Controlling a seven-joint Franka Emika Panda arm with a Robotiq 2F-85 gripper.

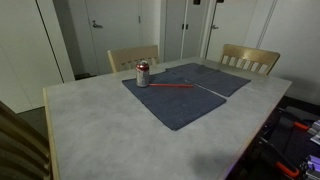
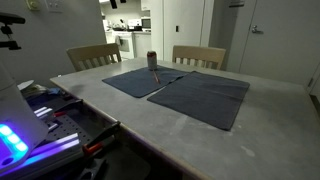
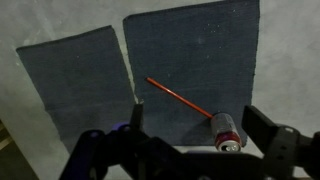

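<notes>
My gripper stands open in the wrist view, its two dark fingers wide apart above the table. Between and below them lies a dark cloth with a thin red stick resting on it. A red and silver can is near the right finger, apart from it as far as I can tell. In exterior view 1 the can stands upright at the cloth's far left edge, and the red stick lies to its right. Nothing is held between the fingers.
A second dark cloth lies beside the first, with a narrow gap between them. Wooden chairs stand around the table. The pale tabletop is bare on the left side of exterior view 1.
</notes>
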